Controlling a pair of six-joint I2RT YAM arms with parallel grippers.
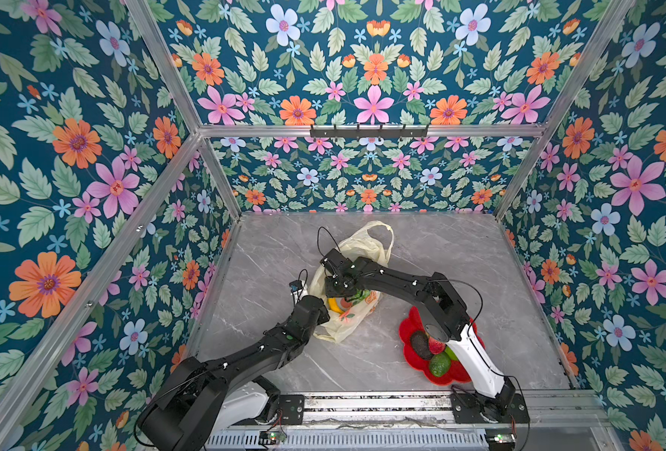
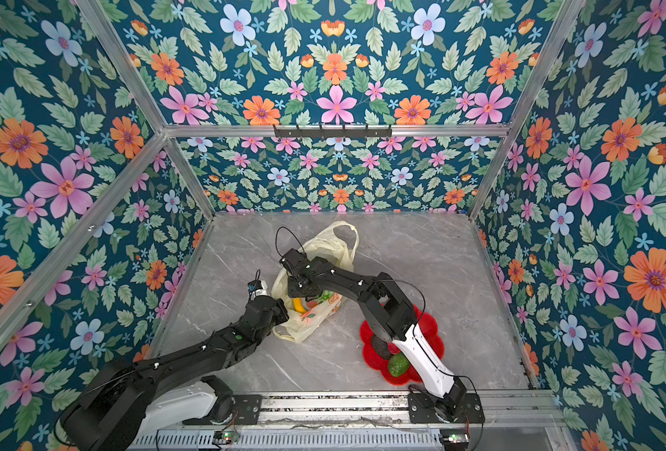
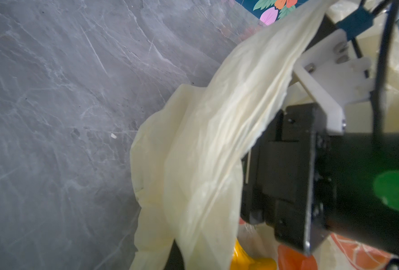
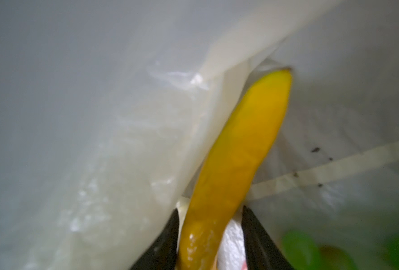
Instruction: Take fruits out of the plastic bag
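Note:
The cream plastic bag [image 1: 367, 244] lies open mid-table. My right gripper reaches inside it, part open, its fingers either side of a yellow banana-like fruit [image 4: 235, 153]; whether they touch it cannot be told. Green round fruits [image 4: 300, 249] lie low beside it. My left gripper [image 1: 314, 315] is at the bag's front-left edge; in the left wrist view bag plastic [image 3: 199, 171] hangs over its fingers, mostly hidden, and the right gripper's housing is close beside.
A red flower-shaped dish [image 2: 382, 372] with several fruits, including an avocado [image 2: 397, 365], sits front right under the right arm. The table [image 1: 242, 263] is clear at back right and along the left.

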